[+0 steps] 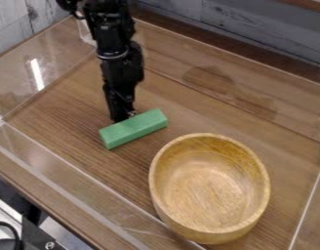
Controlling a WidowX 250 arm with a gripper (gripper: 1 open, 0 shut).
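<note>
My black gripper (121, 110) reaches down from the top left to the back left end of a green rectangular block (134, 129), which lies on the wooden table. The fingertips are small and dark here and appear shut, with nothing visible held between them. The block lies diagonally, left of and behind a large tan oval bowl (209, 187).
The wooden table (254, 107) is clear at the back and right. A transparent object stands at the far left behind the arm. The table's left edge and a dark cable are at the lower left.
</note>
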